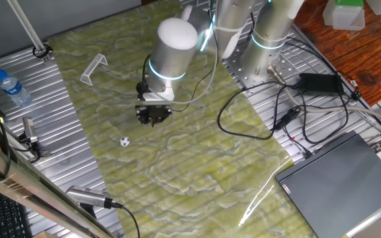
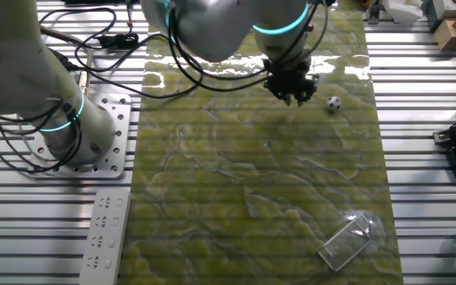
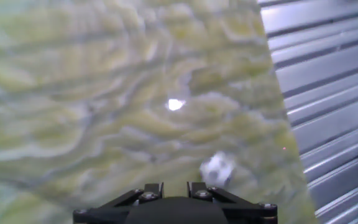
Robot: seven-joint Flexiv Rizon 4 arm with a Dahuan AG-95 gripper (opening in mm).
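A small black-and-white ball [image 1: 125,141] patterned like a football is on the green marbled mat [image 1: 197,165], near its left edge. My gripper [image 1: 154,121] points down beside it, up and to the right in the first exterior view, clear of the ball. In the second exterior view the ball [image 2: 334,103] lies to the right of the gripper [image 2: 294,100], whose two fingertips stand apart. The wrist view shows the ball [image 3: 218,168] blurred, just beyond the right finger [image 3: 197,189]. My gripper is open, with only mat visible between its fingers.
A grater-like metal piece [image 2: 345,244] lies on the mat, away from the gripper. Black cables [image 1: 243,135] and a closed laptop [image 1: 342,188] are on the right. A water bottle [image 1: 13,88] stands at left on the slatted table. Most of the mat is bare.
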